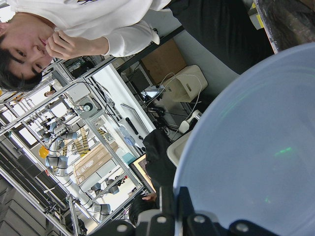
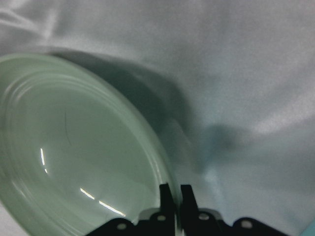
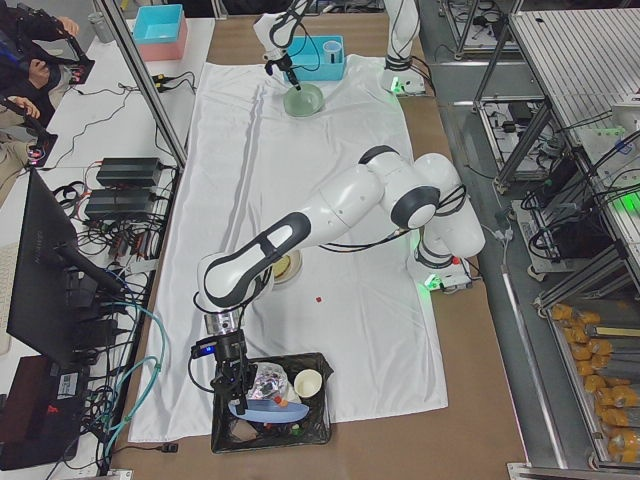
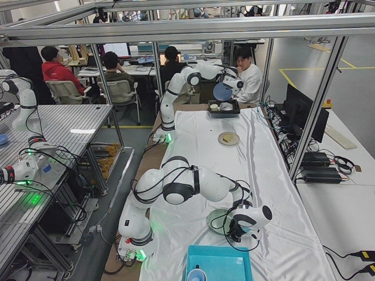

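A light blue plate (image 1: 251, 142) is held tilted in my left gripper, shut on its rim, above a black bin (image 3: 321, 418) lined with a bag that holds a cup and other items. In the camera right view this plate (image 4: 222, 92) is raised over the bin. At the other end of the cloth a green plate (image 2: 74, 142) is held tilted just above it, with my right gripper at its rim; the fingers are closed on that rim. A beige plate (image 4: 228, 138) with a yellow item sits between the arms.
A blue tray (image 4: 219, 257) with a cup stands beside the green plate. The white cloth (image 4: 263, 175) is mostly clear around the beige plate. A monitor (image 3: 42, 265) and cables line one side; a seated person is close behind the bin.
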